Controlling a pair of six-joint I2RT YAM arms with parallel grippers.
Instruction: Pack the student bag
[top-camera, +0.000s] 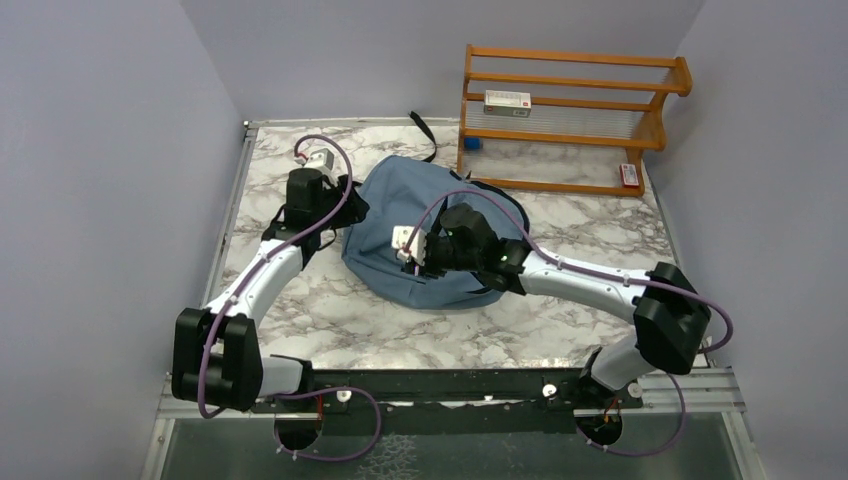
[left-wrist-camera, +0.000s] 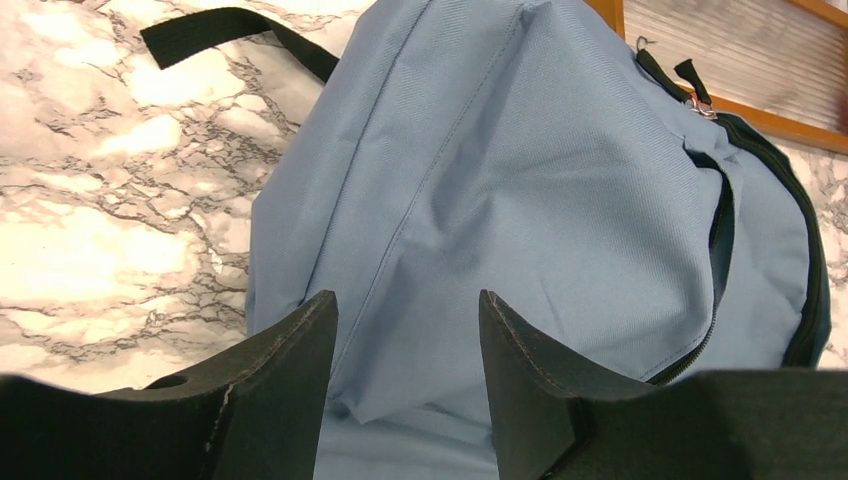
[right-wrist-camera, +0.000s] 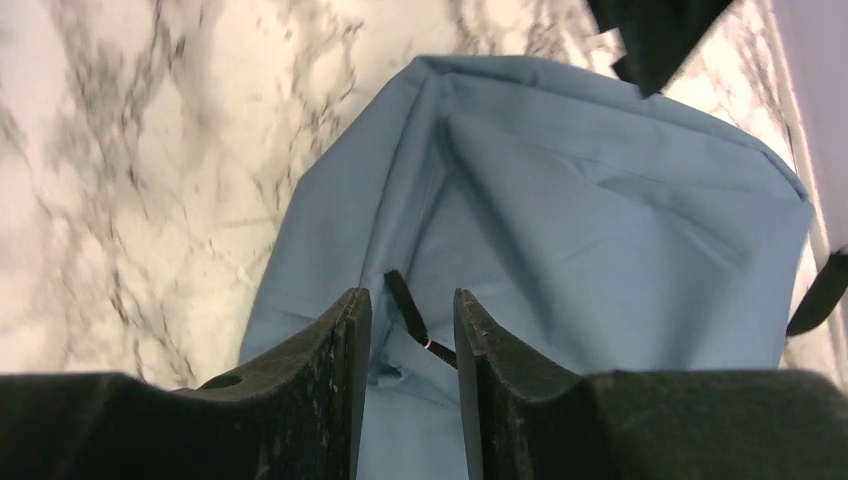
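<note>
A blue-grey fabric bag lies on its side across the marble table. In the right wrist view a black zipper pull hangs on the bag's surface, just behind my right gripper. That gripper is part open, and I cannot tell whether the pull lies between its fingers or only beyond them. My left gripper hovers by the bag's left side, its fingers well apart and the bag, bare marble, a black strap and part of the rack visible beyond. The bag's zip opening shows as a dark line. From above, my right arm hides the bag's middle.
A wooden rack stands at the back right, with a white-grey box, a small red-white box and a blue item. A black strap trails behind the bag. Bare marble lies left and in front.
</note>
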